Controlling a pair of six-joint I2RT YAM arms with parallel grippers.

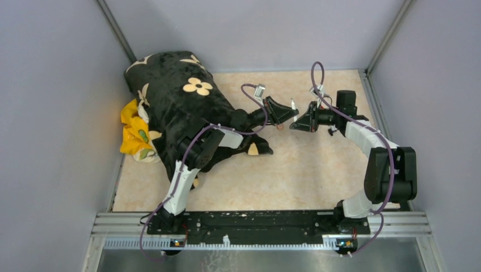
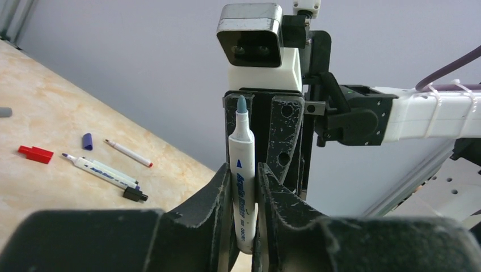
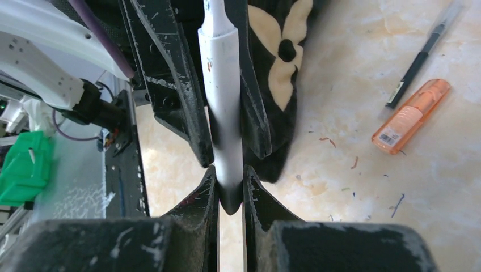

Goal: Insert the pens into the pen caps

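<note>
A white marker [image 2: 243, 187] with a blue-grey tip stands upright between my two grippers near mid table. My left gripper [image 1: 289, 112] has its fingers around its lower half. My right gripper is shut on the marker's lower end. In the left wrist view a red cap [image 2: 35, 154], a blue cap [image 2: 87, 141], a black cap [image 2: 135, 194], a thin red-tipped pen [image 2: 127, 152] and other markers [image 2: 105, 171] lie on the table.
A dark flowered blanket [image 1: 164, 96] covers the left of the table, with a yellow cloth [image 1: 136, 136] beside it. An orange container [image 3: 411, 116] and a dark pen [image 3: 414, 68] lie on the table. The front middle [image 1: 272, 181] is clear.
</note>
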